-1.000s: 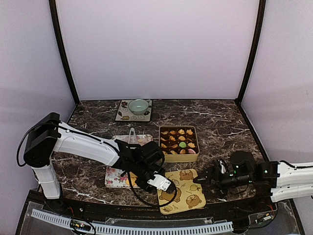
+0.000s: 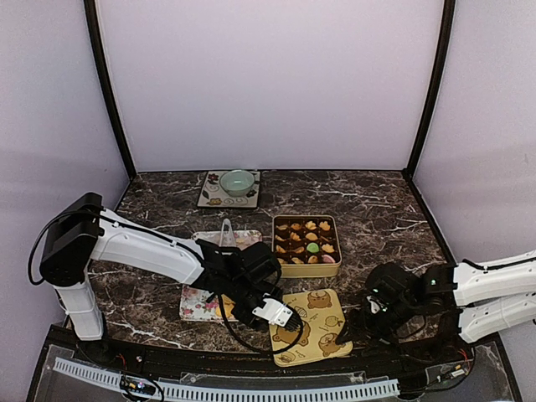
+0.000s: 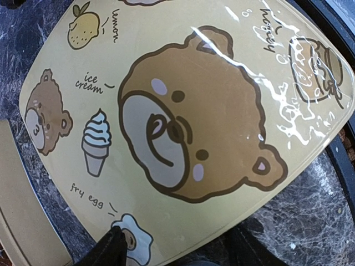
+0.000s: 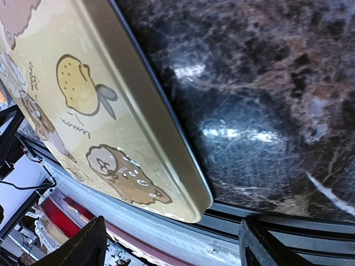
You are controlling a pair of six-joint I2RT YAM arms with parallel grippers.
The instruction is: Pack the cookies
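The cookie tin [image 2: 306,270], cream-coloured, stands uncovered in mid-table with several rows of cookies inside. In front of it, near the table's front edge, lies its yellow lid [image 2: 318,306], printed with bears; the lid also fills much of the left wrist view. My left gripper is at the lid's left side, its fingers apart, one over the printed face and the other beyond the edge. At the lid's right front corner is my right gripper, open, the corner showing just ahead of the gap between its fingers.
A floral tray [image 2: 193,306] with a white-handled tool [image 2: 226,233] is partly hidden under my left arm. At the back left, a pale green bowl [image 2: 237,182] sits on another tray [image 2: 213,201]. The right and back right of the table are clear.
My right arm has come leftward and toward the front, its gripper now at the lid's right front corner. The left arm, lid and tin look unmoved.
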